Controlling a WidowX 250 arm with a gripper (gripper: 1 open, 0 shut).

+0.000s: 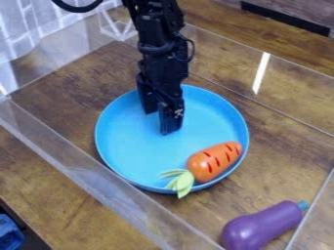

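Observation:
My black gripper (162, 109) hangs over the upper middle of a blue plate (146, 152), its lower end inside the plate's outline. Its fingers are dark and overlap, so their opening is unclear. An orange toy carrot (214, 160) with pale green leaves lies on the right front part of the plate, apart from the gripper. A purple toy eggplant (259, 227) with a green tip lies on the wooden surface at the lower right, outside the plate.
Clear plastic walls or edges run along the left and right of the wooden surface. A small blue object (7, 234) sits in the lower left corner. Bare wood lies left and upper right of the plate.

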